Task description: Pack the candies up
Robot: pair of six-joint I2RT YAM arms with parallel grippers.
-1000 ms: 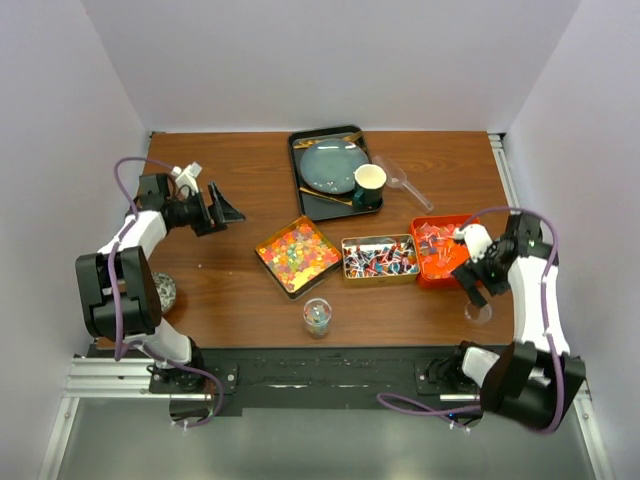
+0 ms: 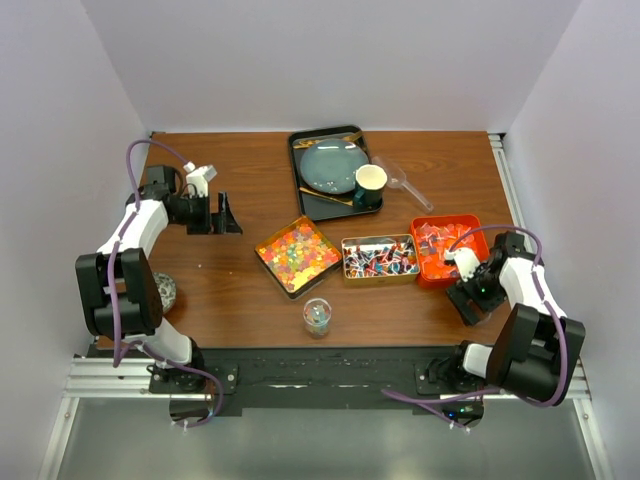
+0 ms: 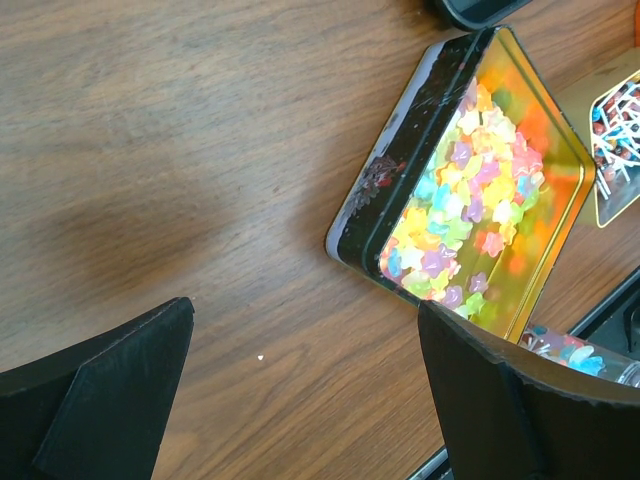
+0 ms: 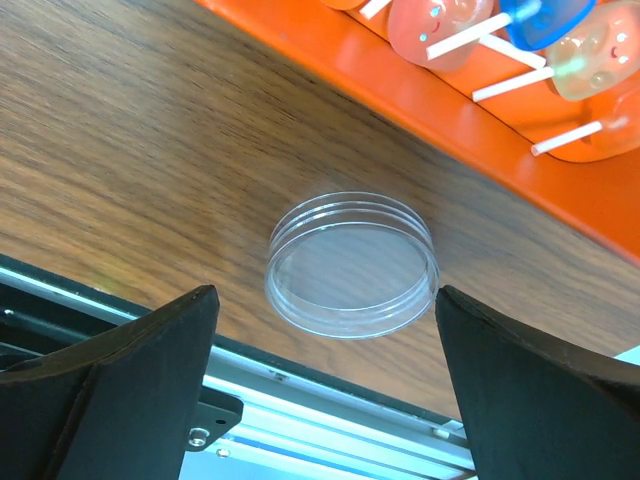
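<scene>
A clear round lid (image 4: 352,265) lies on the wood between the fingers of my right gripper, which is open around it without clear contact. In the top view that gripper (image 2: 478,312) is low at the table's front right. The clear jar (image 2: 317,316) stands at the front middle with some candy inside. Star-shaped candies fill part of a gold tin (image 2: 299,257). Lollipops lie in a second tin (image 2: 380,261), and wrapped candies and lollipops in an orange box (image 2: 446,250). My left gripper (image 2: 226,214) hangs open and empty over the left of the table.
At the back, a black tray (image 2: 310,208) carries a plate (image 2: 335,166) and a mug (image 2: 370,183). A clear scoop (image 2: 402,184) lies right of it. The orange box's wall stands close beyond the lid. Wood is bare at left except for a patterned round object by the left arm.
My right gripper has moved toward the front and down over the lid, which was visible beside it before. The left gripper has turned slightly and shifted little.
</scene>
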